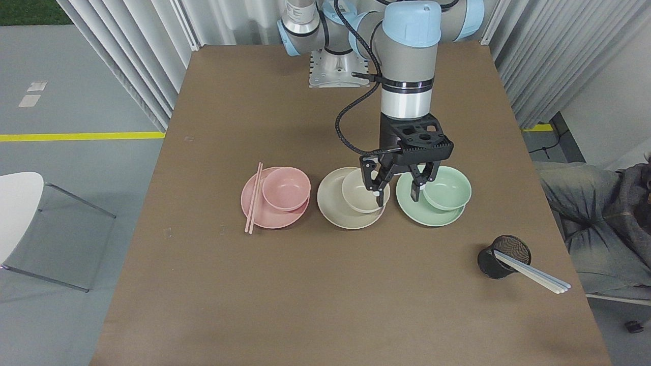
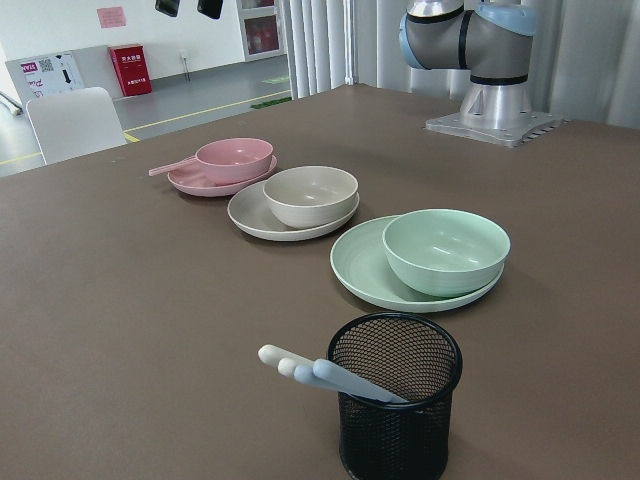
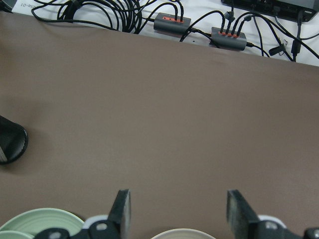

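My gripper (image 1: 397, 196) hangs above the middle cream bowl and plate, its two fingers wide apart with nothing seen between them. The cream bowl (image 2: 310, 195) sits on the cream plate (image 1: 333, 210). To one side, a pink bowl (image 1: 285, 188) and pink chopsticks (image 1: 254, 198) rest on a pink plate (image 2: 200, 185); to the other, a mint bowl (image 1: 450, 189) sits on a mint plate (image 3: 47, 219). A black mesh holder (image 2: 393, 435) holds several pale chopsticks (image 1: 534, 274), leaning out over its rim.
The brown table (image 1: 305, 305) is bare toward the front and left. My own arm's base (image 1: 334, 76) stands at the back. A seated person (image 1: 586, 225) is by the right edge. Cables and black boxes (image 3: 224, 37) lie beyond the table edge in the wrist view.
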